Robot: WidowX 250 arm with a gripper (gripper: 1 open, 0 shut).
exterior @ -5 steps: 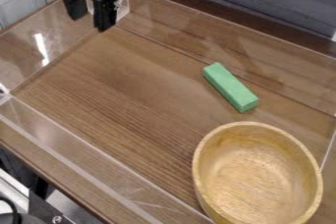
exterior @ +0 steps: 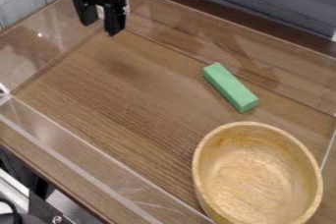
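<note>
The black gripper (exterior: 102,20) hangs over the back left of the wooden table (exterior: 144,110), standing open, with nothing clearly seen between its fingers. A green block (exterior: 230,86) lies on the table to the right, well apart from the gripper. A light round wooden bowl (exterior: 256,174) sits at the front right, below the green block.
Dark walls run along the back of the table. The middle and front left of the table are clear. Something white and dark, partly cut off, is at the lower left edge.
The gripper has shifted slightly at the back left. The green block and the bowl have not moved.
</note>
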